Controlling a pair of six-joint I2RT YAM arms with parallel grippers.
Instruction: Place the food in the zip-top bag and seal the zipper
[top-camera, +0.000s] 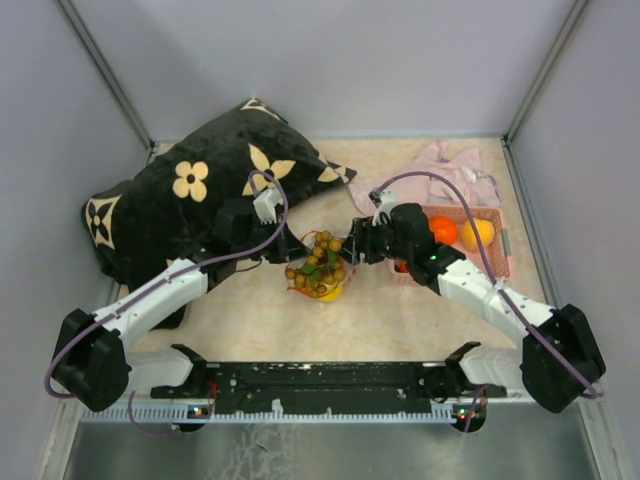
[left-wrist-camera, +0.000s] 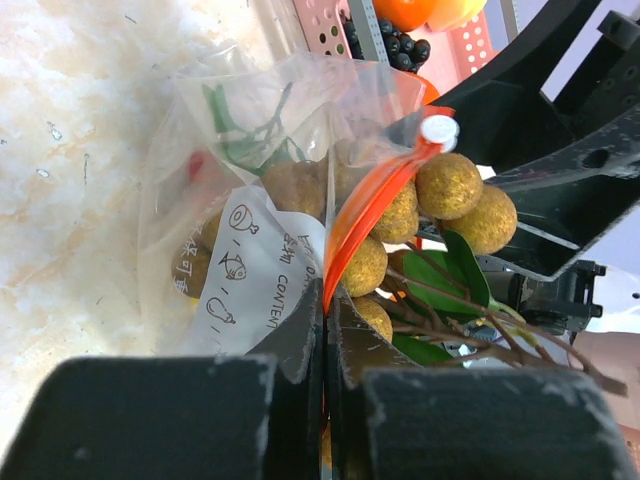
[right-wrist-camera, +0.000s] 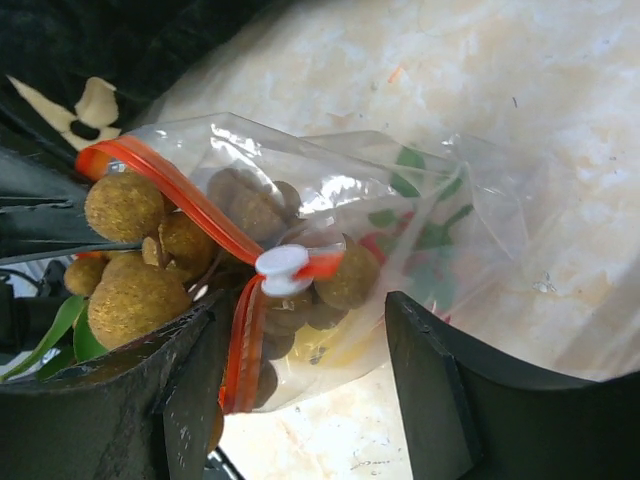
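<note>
A clear zip bag with orange zipper and white slider holds brown longan-like fruit with twigs and green leaves, some spilling at its mouth. My left gripper is shut on the bag's orange zipper edge. My right gripper stands open at the bag's right side, the slider and zipper between and just beyond its fingers. A yellow item shows under the fruit.
A pink basket with orange and yellow produce and dark grapes stands at the right. A dark patterned cushion fills the back left; pink cloth lies behind the basket.
</note>
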